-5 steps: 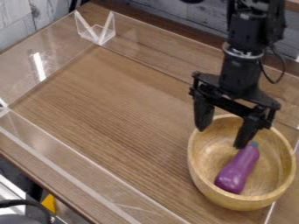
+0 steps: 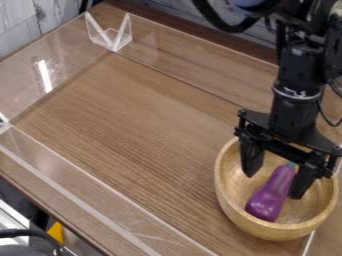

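My black gripper (image 2: 279, 160) is open, its fingers reaching down into a wooden bowl (image 2: 235, 200) at the lower right of the camera view. A purple elongated object (image 2: 267, 203), which looks like an eggplant, lies in the bowl just below and between the fingers, its upper end close to them. I cannot tell whether the fingers touch it.
The wooden table (image 2: 114, 120) is mostly clear to the left of the bowl. A clear, V-shaped plastic piece (image 2: 107, 32) stands at the back left. Dark cables or parts lie off the table's lower left edge.
My gripper has moved down and slightly toward the front, lower over the bowl and closer to the purple object, which lies in much the same place.
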